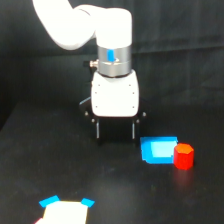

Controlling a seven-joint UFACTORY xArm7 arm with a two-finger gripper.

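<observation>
My gripper hangs from the white arm near the middle of the camera view, fingers pointing down. Its two dark fingers stand apart, and nothing shows between them, so it is open. To its right lies a flat blue square piece with a paler middle. A small red block sits at that piece's right side, overlapping its edge in this view; whether they touch I cannot tell.
At the bottom edge, partly cut off, is a pale cream object with blue pieces at its corners and a bit of red beside it. The dark surface between is bare.
</observation>
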